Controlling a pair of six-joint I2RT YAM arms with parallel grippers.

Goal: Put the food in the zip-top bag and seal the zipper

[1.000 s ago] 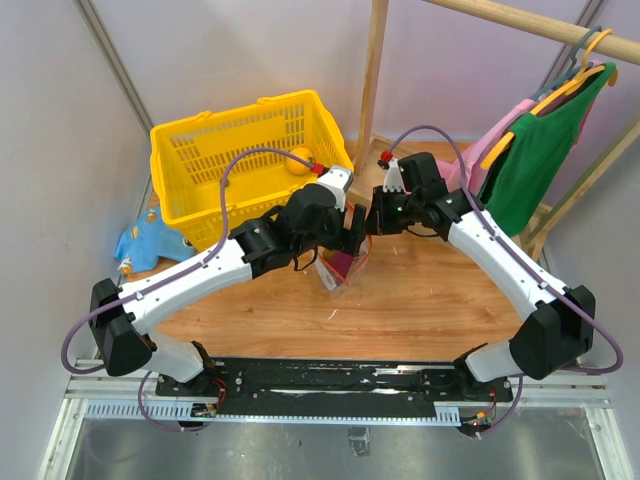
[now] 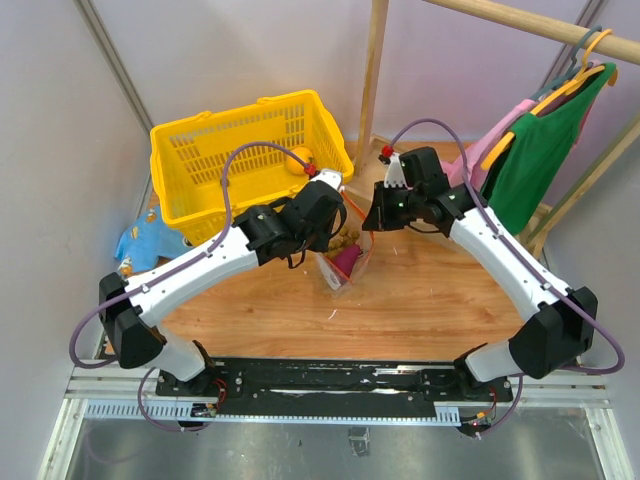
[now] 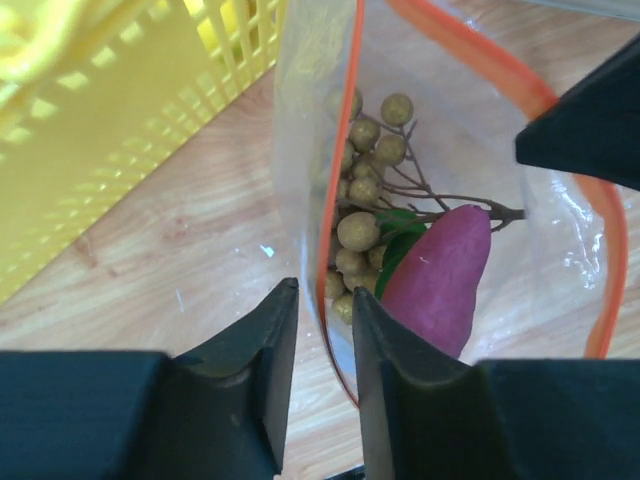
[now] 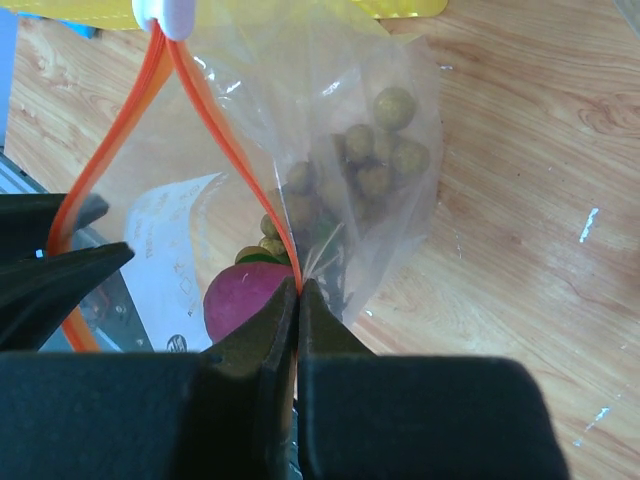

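Observation:
The clear zip top bag (image 2: 347, 275) stands upright, its orange-rimmed mouth spread wide. Inside lie a purple fruit or vegetable (image 3: 440, 280) and a stem of brown round fruits (image 3: 358, 232) with a green leaf. At the bag's left rim is my left gripper; its fingers stand apart, with the orange zip strip (image 3: 328, 230) running between them. My right gripper is shut on the opposite rim, the orange strip entering between its fingertips. A white-lilac slider (image 4: 168, 15) sits where the strips meet at the far end.
The yellow basket (image 2: 195, 130) stands close behind and left of the bag, holding an orange round item (image 2: 299, 160). A blue toy (image 2: 150, 243) lies at the left. A wooden rack with hanging clothes (image 2: 535, 150) stands at the right. Bare table (image 2: 430, 310) lies in front.
My left gripper has withdrawn leftward from over the bag's mouth to its left rim, leaving the food in clearer view from above. The right arm stays practically still.

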